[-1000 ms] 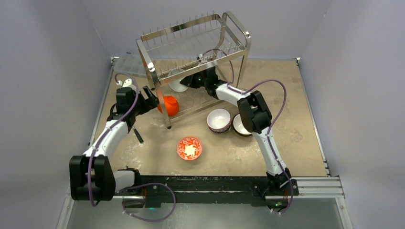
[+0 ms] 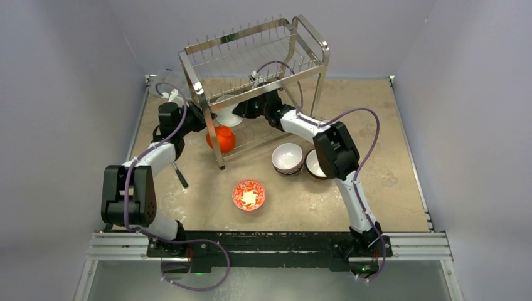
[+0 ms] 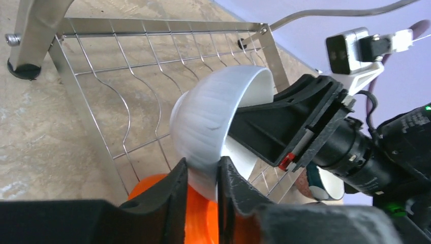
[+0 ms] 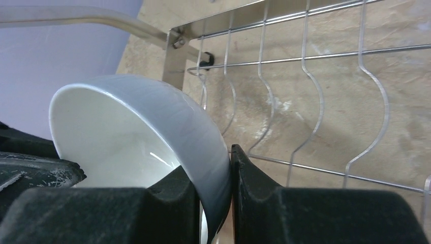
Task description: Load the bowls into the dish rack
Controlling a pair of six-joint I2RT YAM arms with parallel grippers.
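Inside the lower tier of the metal dish rack, my right gripper is shut on the white bowl by its rim. The bowl stands tilted on its side, its open face towards the right arm in the left wrist view. Just in front, the orange bowl sits at the rack's left end. My left gripper is shut, its tips beside the white bowl's lower edge and over the orange bowl; whether they touch either one cannot be told. On the table are an orange-patterned bowl and a white-lined bowl.
Another dark-rimmed bowl lies partly under the right arm. A black-handled utensil rests left of the rack. Wire dividers cross the lower tier, with empty slots to the right. The table's right side is clear.
The left gripper has moved from outside the rack's left post towards the white bowl and gone from open to shut. The white bowl, in the right gripper, has shifted slightly left.
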